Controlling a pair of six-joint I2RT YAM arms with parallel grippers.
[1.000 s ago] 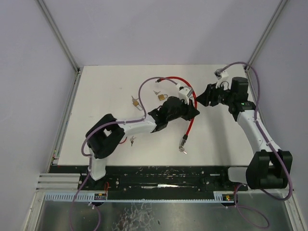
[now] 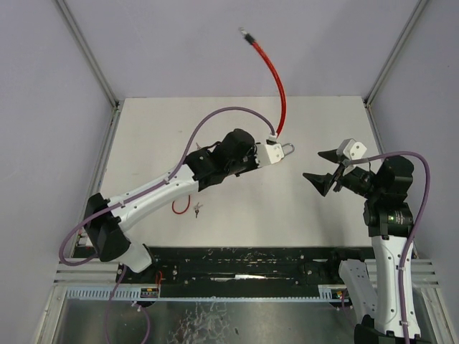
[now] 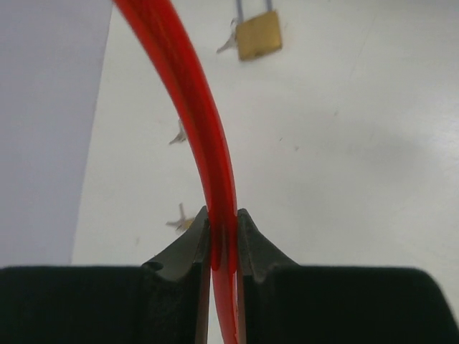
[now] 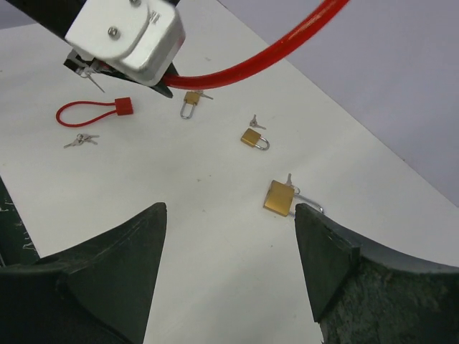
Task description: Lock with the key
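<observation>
My left gripper (image 2: 262, 154) is shut on a thick red cable lock (image 2: 278, 89), whose free end with a dark tip rises toward the back in the top view. The cable runs between its fingers in the left wrist view (image 3: 224, 236). My right gripper stands open and empty to the right of it, over the table. In the right wrist view, brass padlocks (image 4: 279, 197), some with keys, a red small cable lock (image 4: 123, 106) and loose keys (image 4: 80, 140) lie on the table.
The white table (image 2: 323, 215) is clear at its front and right. Grey walls surround it, and a dark gap runs along the front edge.
My left gripper has lifted and carried the red cable back and left, its dark end swinging upward. My right gripper has drawn away to the right from the cable.
</observation>
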